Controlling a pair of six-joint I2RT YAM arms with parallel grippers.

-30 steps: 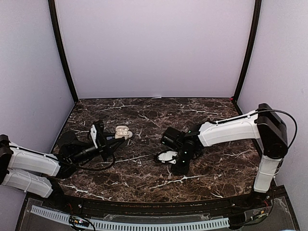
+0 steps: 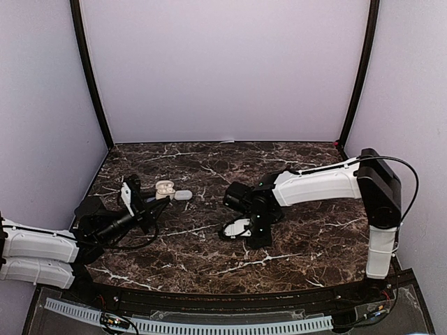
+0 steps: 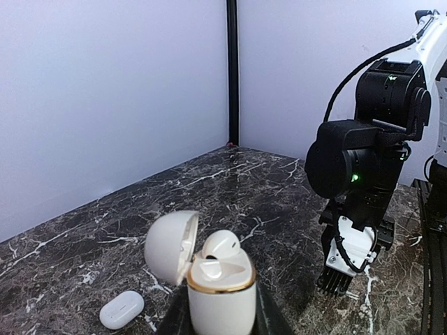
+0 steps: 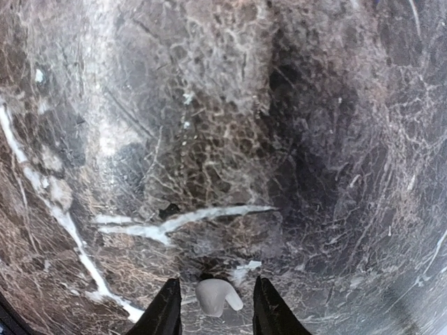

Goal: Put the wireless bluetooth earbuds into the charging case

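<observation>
The white charging case, its lid swung up and a gold band round it, is gripped upright by my left gripper, seen in the left wrist view. A rounded white shape, perhaps an earbud, shows in the case's top. On the marble table a single white earbud lies between the parted fingers of my right gripper, close to the fingertips in the right wrist view. Those fingers do not touch it. From above, the right gripper's tips point down at the table and hide the earbud.
A smooth white oval object lies on the table beside the held case; from above it is just right of the case. Behind and between the arms the dark marble table is bare.
My left gripper has drawn back to the left with the case, uncovering more of the white oval object. The right arm has shifted slightly to the left.
</observation>
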